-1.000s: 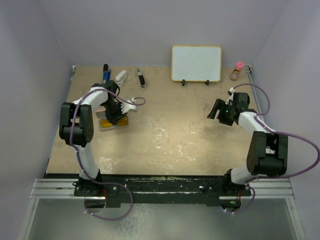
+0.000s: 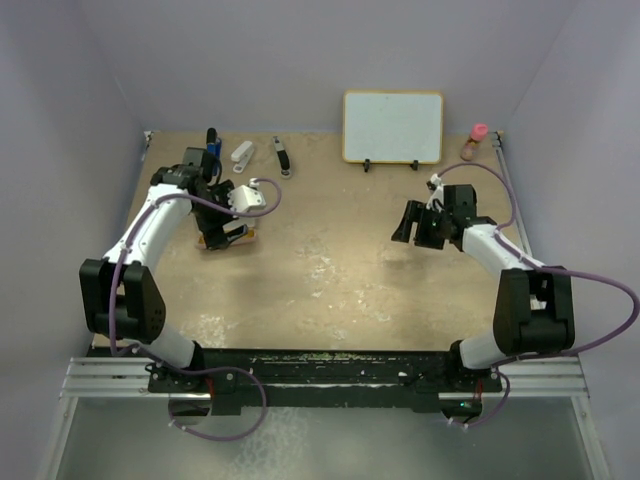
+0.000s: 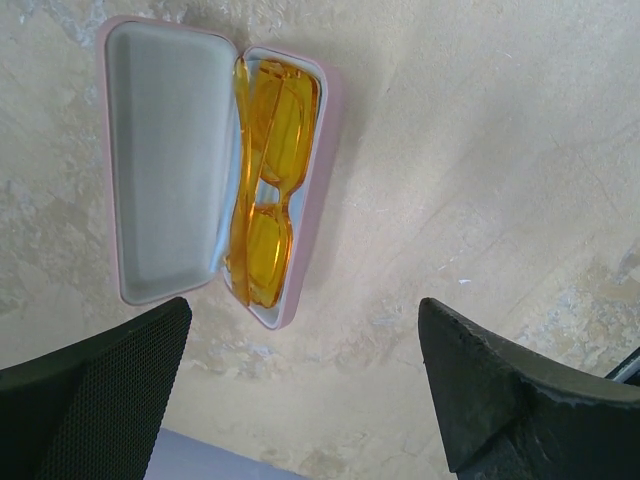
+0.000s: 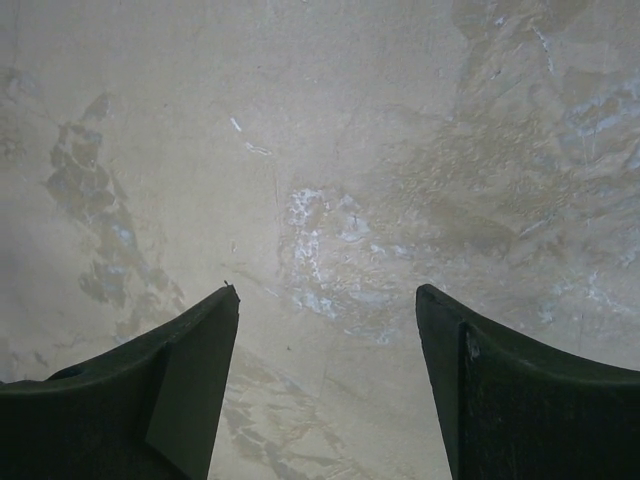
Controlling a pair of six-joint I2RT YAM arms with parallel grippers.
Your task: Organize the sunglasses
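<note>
Yellow-orange sunglasses point(image 3: 289, 135) lie folded in the right half of a small pink case point(image 3: 323, 160) with a pale lining. One temple runs along the hinge side, by the rim. The case's other half, the lid point(image 3: 170, 160), is laid open on the left. Over the case, my left gripper is open, its fingers wide apart and nothing between them. From above, that arm covers much of the case point(image 2: 212, 246). On the right side, my right gripper hangs over bare table, fingers apart and empty.
A white board point(image 2: 393, 126) on stands is at the back. A pink-topped bottle point(image 2: 473, 141) stands back right. Along the back left are a white stapler-like item point(image 2: 242, 152), a dark-handled tool point(image 2: 283, 157) and a blue item point(image 2: 213, 145). The table's middle is clear.
My left gripper has spread its fingers, and its arm has swung outward to the left and front. My right gripper has shifted a little left. The sunglasses appear to remain at the case.
</note>
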